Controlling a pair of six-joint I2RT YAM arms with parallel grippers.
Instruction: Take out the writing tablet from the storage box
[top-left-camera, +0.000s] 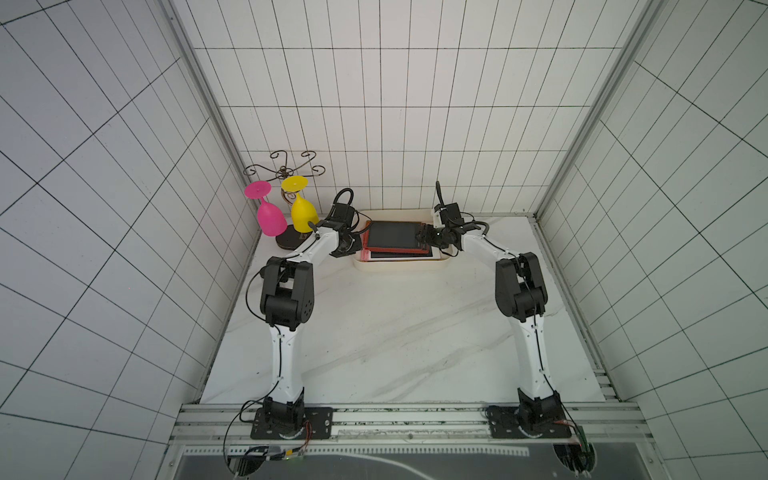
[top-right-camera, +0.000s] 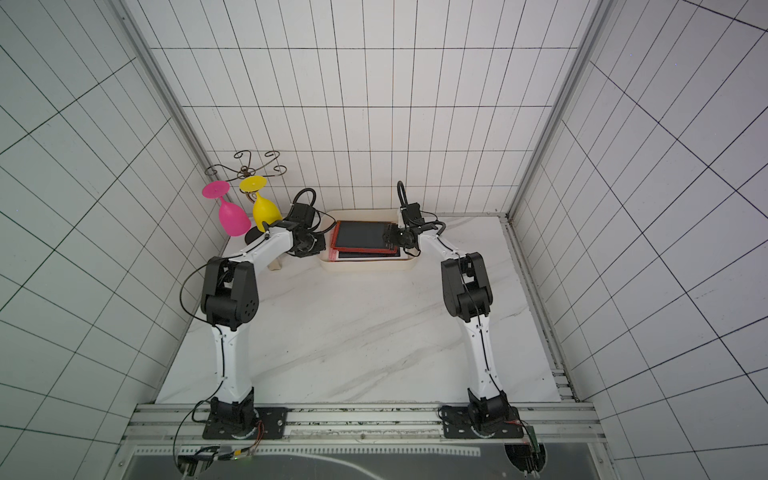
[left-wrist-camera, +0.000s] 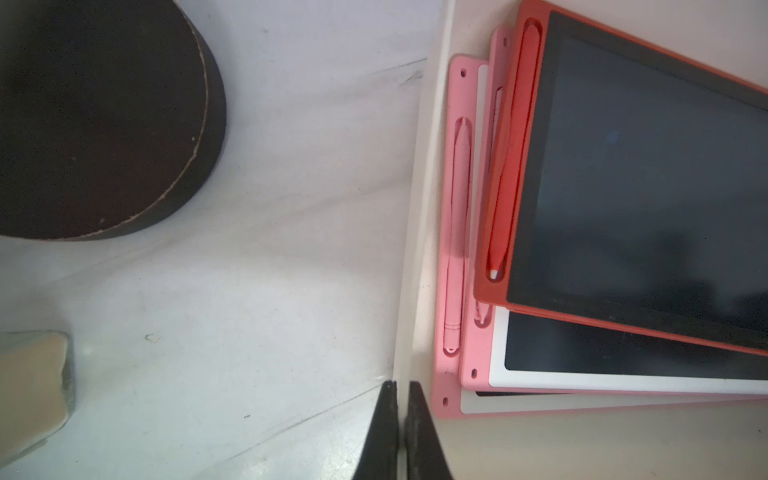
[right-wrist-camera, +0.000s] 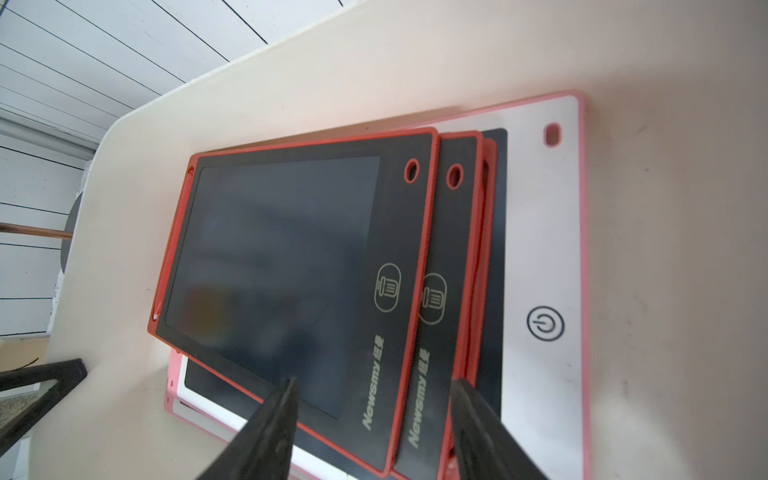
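Note:
The cream storage box (top-left-camera: 400, 265) at the back of the table holds stacked writing tablets: red-framed black ones (right-wrist-camera: 280, 280) on top, with pink and white ones (right-wrist-camera: 544, 376) beneath. My left gripper is at the box's left wall (left-wrist-camera: 432, 96), shut, its fingers by the wall beside the pink tablets' lower corners. My right gripper stands part open over the right end of the stack, its fingertips above the upper red tablets near their printed borders, holding nothing that shows.
A black round stand base (left-wrist-camera: 96, 120) is left of the box, carrying pink (top-left-camera: 271, 216) and yellow (top-left-camera: 304, 211) glasses on a wire rack. A pale block (left-wrist-camera: 28, 384) lies nearby. The front and middle of the table are clear.

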